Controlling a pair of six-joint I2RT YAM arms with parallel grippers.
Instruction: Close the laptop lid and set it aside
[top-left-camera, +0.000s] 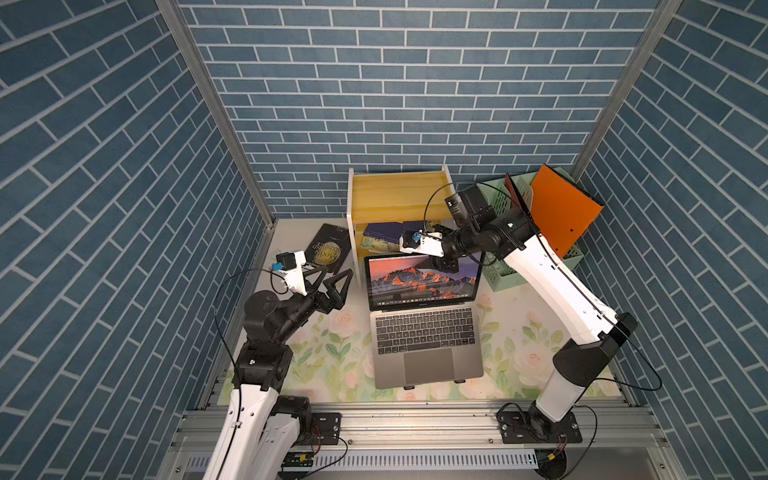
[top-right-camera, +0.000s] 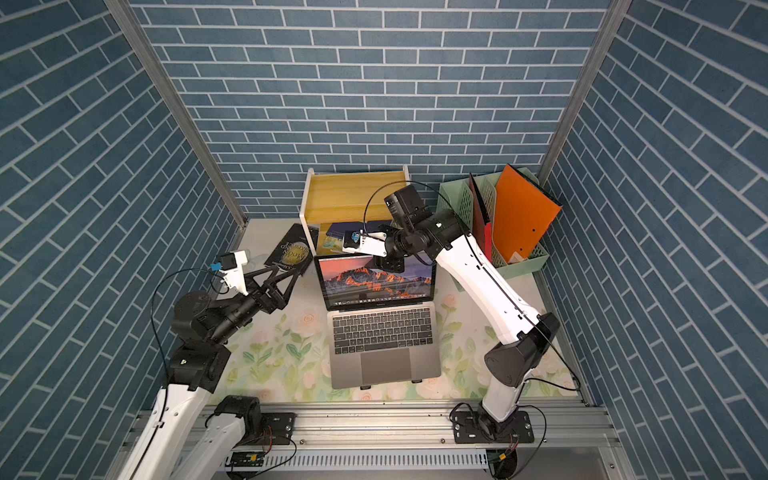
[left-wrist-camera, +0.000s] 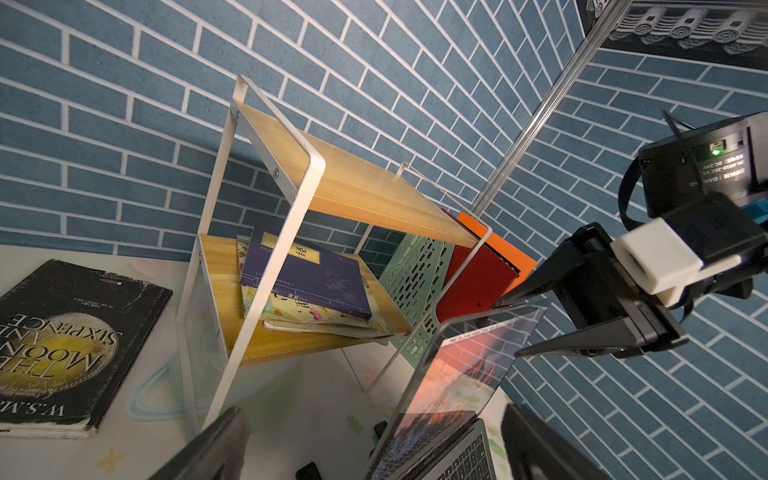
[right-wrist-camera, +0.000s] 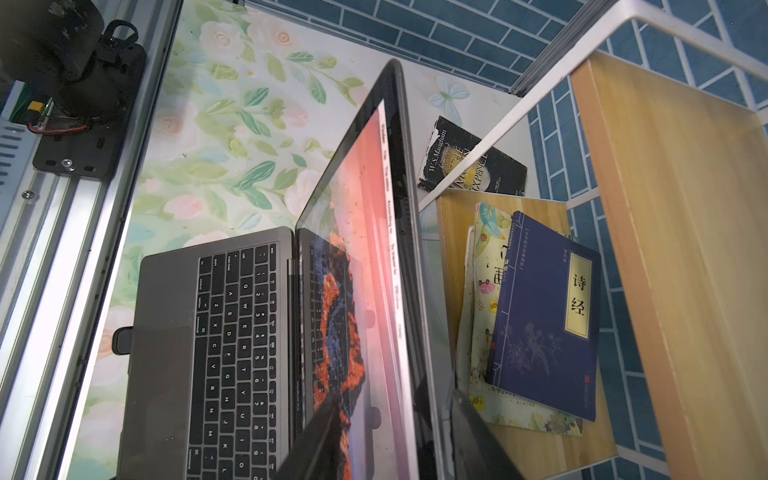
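Note:
The grey laptop (top-left-camera: 429, 352) lies on the flowered table with its lid (top-left-camera: 400, 280) raised and the mountain screen lit. My right gripper is at the lid's top edge, its fingers standing apart; in the right wrist view the lid's thin edge (right-wrist-camera: 416, 264) runs down between its blurred fingers. Whether either finger touches the lid cannot be told. My left gripper (top-left-camera: 337, 272) stands open to the left of the laptop, clear of it, with nothing between its fingers.
Close behind the lid stands a wooden shelf (top-left-camera: 400, 192) holding a blue book (right-wrist-camera: 548, 312). A black book (top-left-camera: 327, 247) lies at the back left. A green file holder (top-left-camera: 504, 280) with an orange folder (top-left-camera: 562, 212) fills the back right. Table space beside the laptop is free.

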